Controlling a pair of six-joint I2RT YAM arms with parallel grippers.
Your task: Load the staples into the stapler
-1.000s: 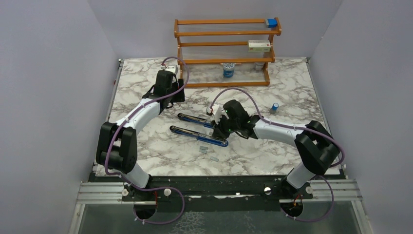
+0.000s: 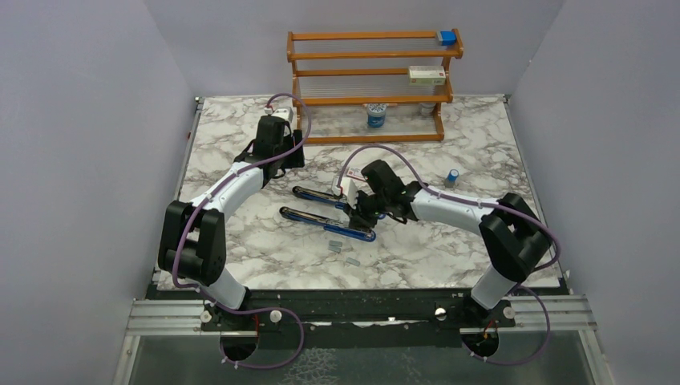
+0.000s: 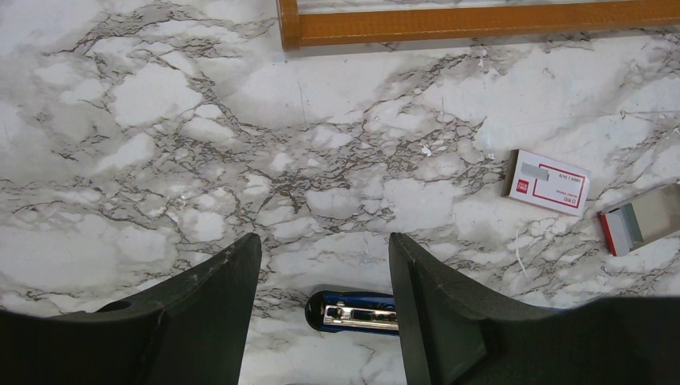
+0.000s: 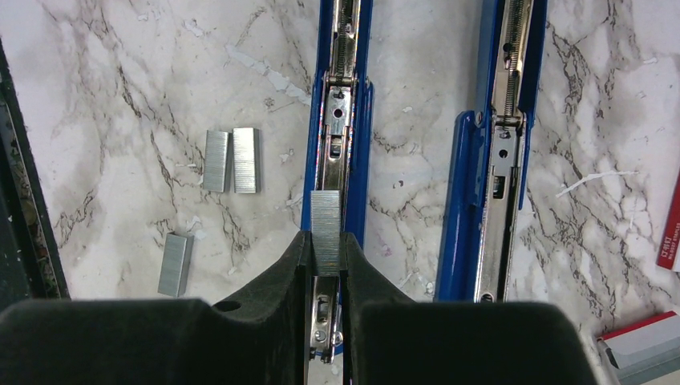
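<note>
Two blue staplers lie opened out flat on the table, the near one (image 2: pixel 326 224) closer to the front and the far one (image 2: pixel 314 194) behind it. In the right wrist view, my right gripper is shut on a silver staple strip (image 4: pixel 325 220). That strip lines up with the magazine (image 4: pixel 333 172) of the near stapler; whether it touches the channel I cannot tell. My left gripper stands part open and empty, and the end of a stapler (image 3: pixel 357 313) shows beneath it.
Several loose staple strips (image 4: pixel 246 160) lie in front of the near stapler. Staple boxes (image 3: pixel 549 183) rest behind the staplers. A wooden rack (image 2: pixel 369 101) stands at the back, and a small blue-topped item (image 2: pixel 452 176) is at the right.
My right gripper has shifted slightly left along the near stapler. The left arm and both staplers look unmoved.
</note>
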